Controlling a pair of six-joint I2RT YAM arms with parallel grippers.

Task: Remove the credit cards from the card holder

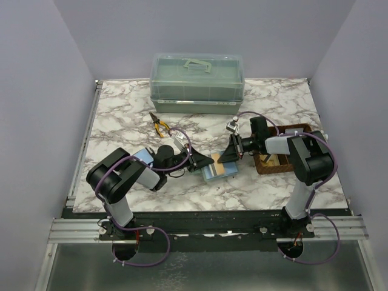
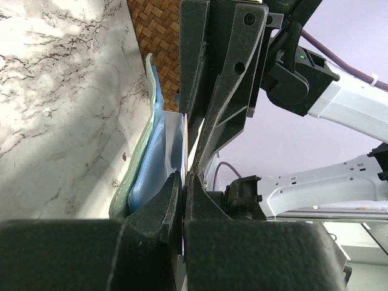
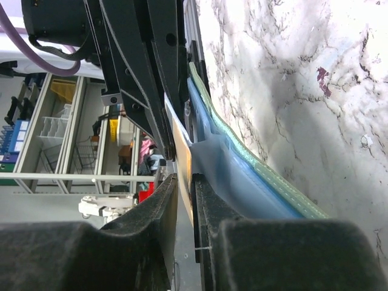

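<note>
The blue card holder [image 1: 219, 171] lies between both grippers at the table's middle front, its clear sleeve and green edge showing in both wrist views. A thin pale tan card [image 3: 182, 148] stands along it. My left gripper is shut at the holder's near side, with the card's edge right at its fingertips; whether it grips the card is hard to tell. My right gripper has its fingertips at the holder and card, close together with the card between or against them; how far it is closed is unclear.
A brown woven basket [image 1: 273, 168] holds items at the right. A lidded translucent green box [image 1: 197, 85] stands at the back. Yellow-handled pliers [image 1: 159, 124] lie back left, and a blue object [image 1: 143, 154] lies beside the left arm. The front table is otherwise clear.
</note>
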